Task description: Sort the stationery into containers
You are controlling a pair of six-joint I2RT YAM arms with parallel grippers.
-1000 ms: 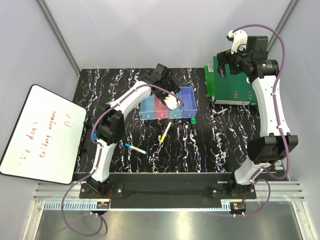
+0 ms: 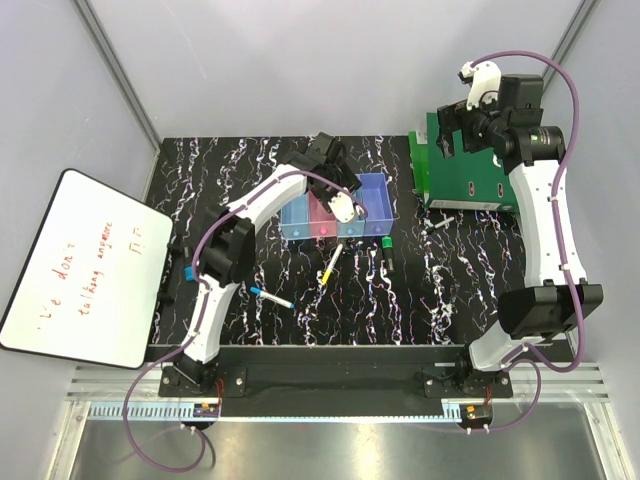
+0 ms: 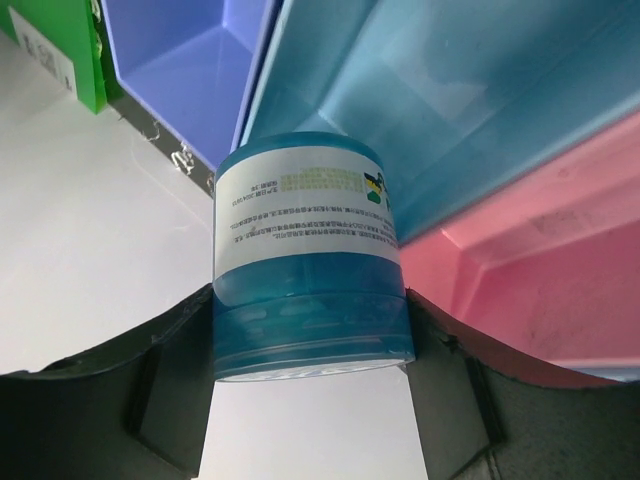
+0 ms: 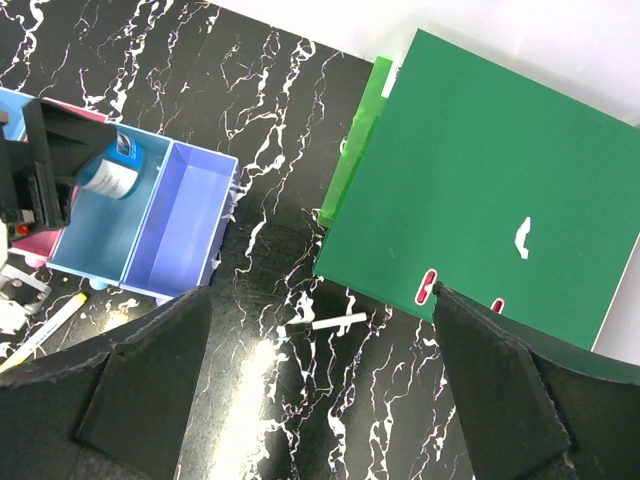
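Note:
My left gripper [image 2: 340, 190] hangs over the four-compartment container [image 2: 377, 192], holding a blue cylindrical jar [image 3: 310, 260] with a white label between its fingers, above a light blue compartment [image 4: 108, 240] beside pink and violet ones. My right gripper [image 2: 450, 135] stands open over the green board [image 4: 500, 170] at the back right. On the dark table lie a yellow marker [image 2: 331, 264], a blue-and-white marker [image 2: 272, 298], a green-capped dark item [image 2: 387, 255] and a small white pen [image 4: 335, 322].
A whiteboard [image 2: 85, 270] with red writing lies at the left, with some dark items partly hidden at its right edge. The front middle of the table is mostly clear between the loose pens.
The right arm has shifted slightly to the right. The left arm is nearly where it was, still over the container.

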